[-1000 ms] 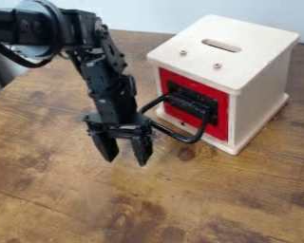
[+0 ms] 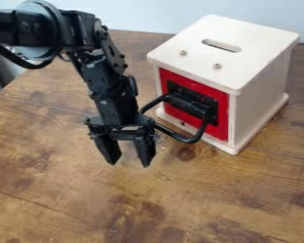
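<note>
My black gripper (image 2: 126,148) points down over the wooden table, left and in front of a pale wooden box (image 2: 250,114), its two fingers apart with nothing visible between them. The box has a slot in its sloped top and a red front panel (image 2: 175,78) with a black mechanism and a black looped handle (image 2: 186,137) jutting toward the gripper. The handle reaches close behind the gripper; whether they touch I cannot tell.
The wooden table (image 2: 155,204) is clear in front and on both sides of the box. Behind the table's back edge at upper left is a light wall.
The gripper has shifted very slightly to the right over the last second. The box looks unmoved.
</note>
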